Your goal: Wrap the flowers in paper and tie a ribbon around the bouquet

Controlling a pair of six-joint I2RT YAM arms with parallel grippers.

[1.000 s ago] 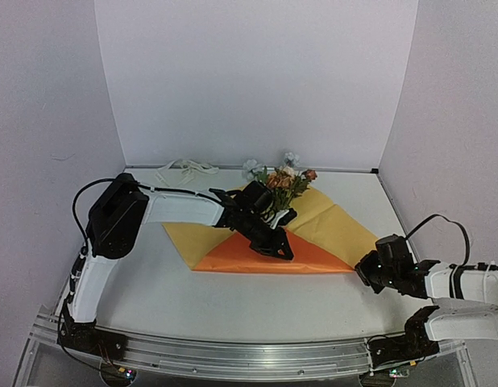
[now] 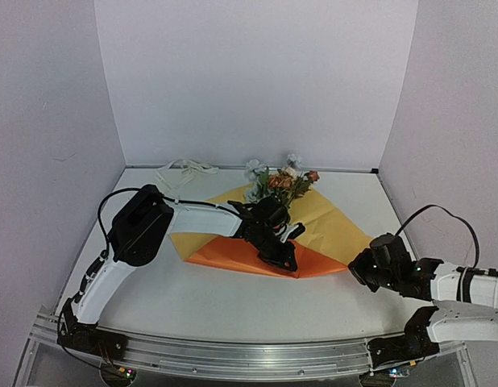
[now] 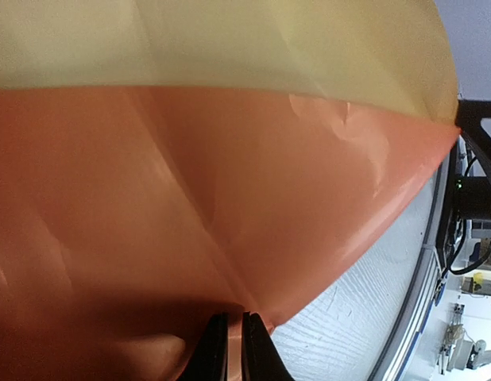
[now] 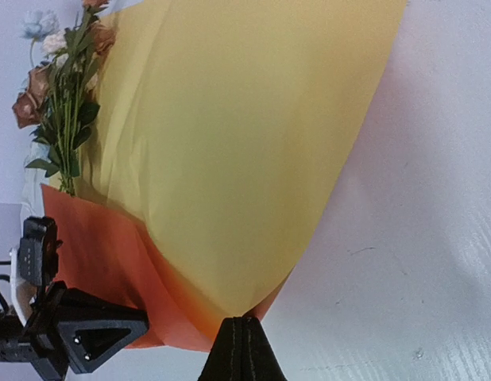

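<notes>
Wrapping paper lies on the table, its yellow side [image 2: 321,218] toward the back and an orange fold [image 2: 223,255] along the front. The bouquet of fake flowers [image 2: 280,184] rests at the paper's back edge, its lower stems hidden by my left arm. My left gripper is down at the front edge of the orange fold. Its fingers are a narrow gap apart with orange paper showing between them; whether they pinch it is unclear. On the right-hand corner of the wrapping paper [image 4: 245,198], my right gripper is shut.
A bundle of white ribbon [image 2: 187,171] lies at the back left of the table [image 2: 217,310]. Bare table stretches across the front. Walls stand at the back and both sides, and a metal rail [image 2: 233,351] runs along the front edge.
My left gripper has moved right and down to the paper's front edge, which now dips to a point there. The right gripper and the paper corner have shifted slightly left.
</notes>
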